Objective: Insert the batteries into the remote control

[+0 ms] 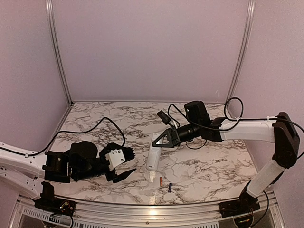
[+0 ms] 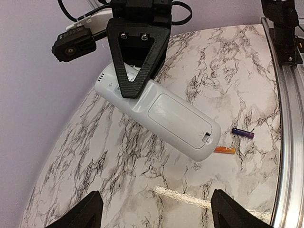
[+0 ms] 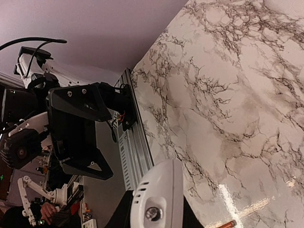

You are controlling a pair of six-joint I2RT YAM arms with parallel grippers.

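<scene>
The white remote (image 1: 153, 156) hangs in my right gripper (image 1: 160, 141), which is shut on its upper end. In the left wrist view its back (image 2: 175, 123) faces up, with a closed-looking cover panel. In the right wrist view its end (image 3: 156, 199) shows between the fingers. My left gripper (image 1: 124, 166) is open, left of the remote, with nothing between its fingers. An orange battery (image 1: 161, 181) and a dark battery (image 1: 170, 187) lie apart on the table below the remote, near the front.
The marble table (image 1: 109, 121) is otherwise clear, bounded by a metal rail (image 1: 142, 208) at the front and pale walls at the sides and back.
</scene>
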